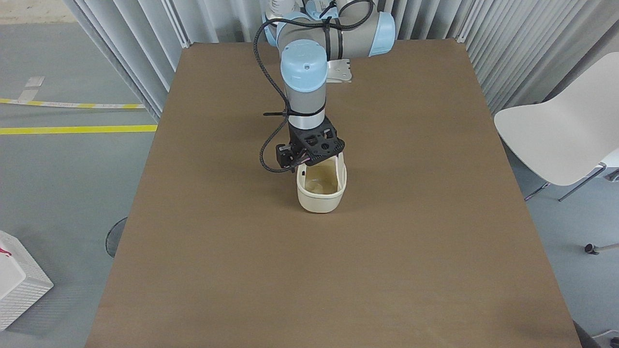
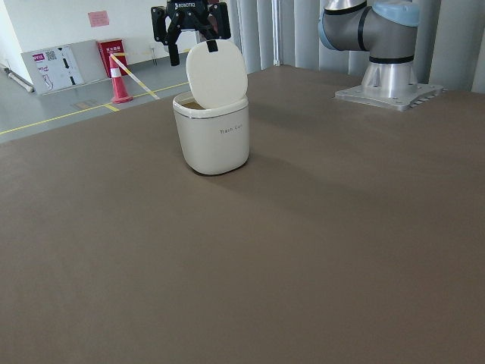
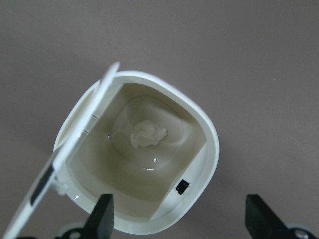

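A small cream trash can (image 1: 320, 202) stands on the brown table, its lid (image 2: 216, 72) raised upright. In the wrist view a crumpled white tissue (image 3: 148, 133) lies on the bottom inside the can (image 3: 203, 164). My black gripper (image 2: 194, 47) is above the can beside the raised lid, its two fingers apart and open with nothing between them; in the wrist view the fingertips (image 3: 177, 221) frame the near side of the can.
The brown table (image 1: 406, 232) is clear all round the can. The robot base (image 2: 386, 97) sits at the back. A white chair (image 1: 554, 133) stands off the table's right side.
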